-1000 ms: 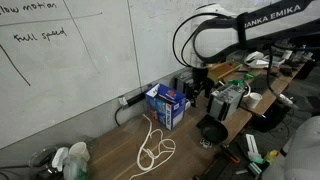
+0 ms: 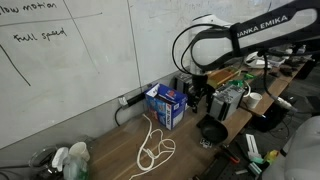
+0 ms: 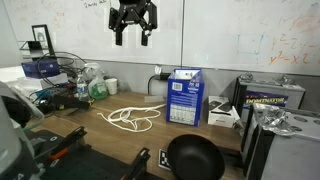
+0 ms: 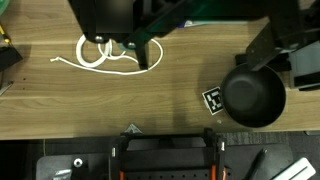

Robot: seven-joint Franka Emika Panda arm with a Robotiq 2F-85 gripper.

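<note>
My gripper (image 3: 131, 39) hangs high above the table, its two fingers apart and nothing seen between them. A black pan (image 3: 195, 158) rests at the table's front right; the wrist view shows the same round pan (image 4: 253, 96) partly covered by a dark blurred part of the gripper. White cord (image 3: 130, 119) lies loosely looped on the wood, well below the gripper. Behind it stands a blue and white box (image 3: 184, 98), upright near the whiteboard.
Right of the box are a small white carton (image 3: 222, 112) and grey toaster-like appliances (image 3: 275, 140). Several bottles and cups crowd the left side. A printed marker (image 4: 213, 100) lies beside the pan. Bare wood (image 4: 120, 105) fills the middle.
The arm's upper links have shifted slightly in exterior view 1. The pan, cord and box stay where they were.
</note>
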